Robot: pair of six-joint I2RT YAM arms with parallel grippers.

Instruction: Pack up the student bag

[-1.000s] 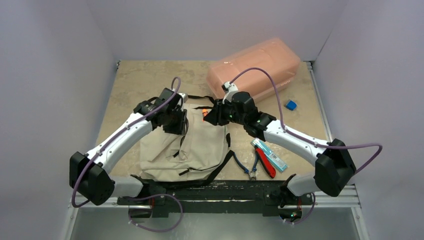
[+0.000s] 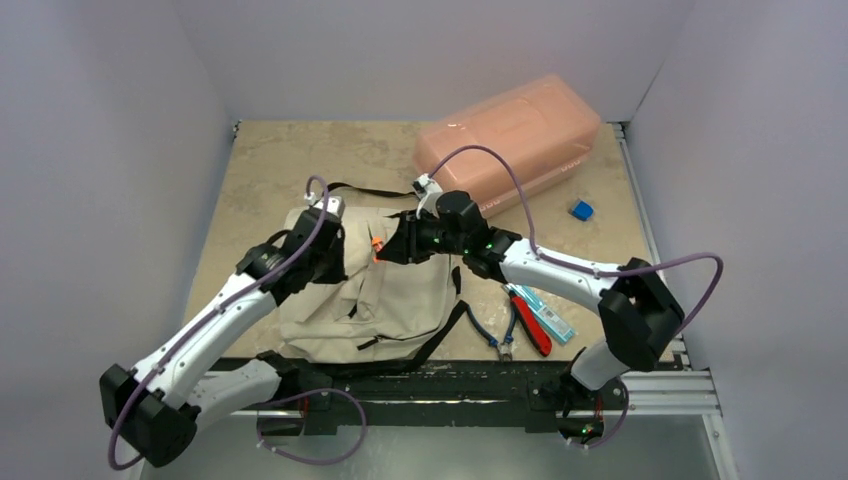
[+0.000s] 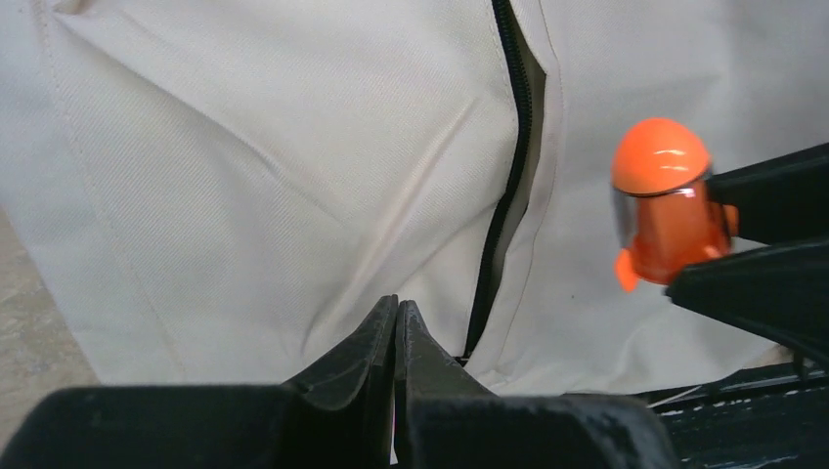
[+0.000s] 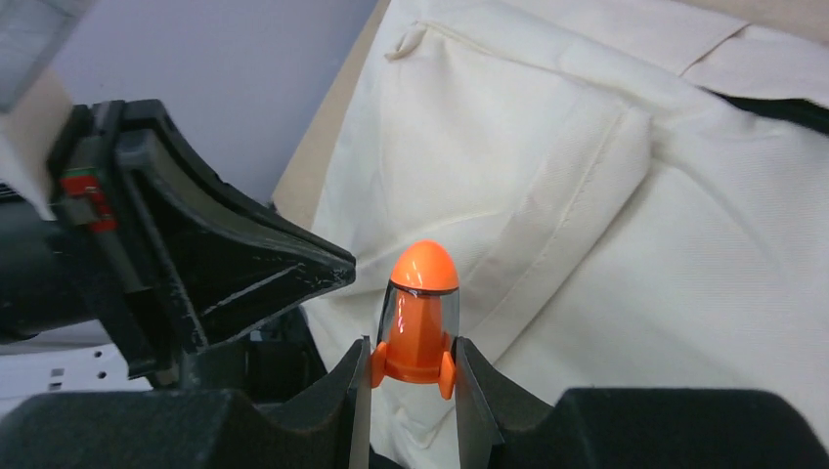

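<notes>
The cream student bag (image 2: 405, 300) lies flat on the table beneath both arms. In the left wrist view its pocket zipper opening (image 3: 510, 195) shows as a narrow dark slit, with the pocket flap (image 3: 549, 147) along its right side. My left gripper is shut with nothing between its fingertips, left of the slit, and the flap lies outside them. My right gripper is shut on an orange rocket-shaped object (image 4: 420, 303) with a clear middle, held nose up over the bag. In the top view my left fingertips are partly hidden by the arm.
A pink translucent box (image 2: 510, 135) lies at the back right. Blue-handled pliers (image 2: 503, 345), a red and black tool (image 2: 530, 325) and a light blue packet (image 2: 545, 312) sit right of the bag. A blue block (image 2: 581, 210) stands farther right. The back left table is bare.
My left gripper has shifted left, away from the zipper opening. Its fingers closed on empty air and missed the pocket flap of the student bag. The right gripper has moved left and toward the front with the orange rocket.
</notes>
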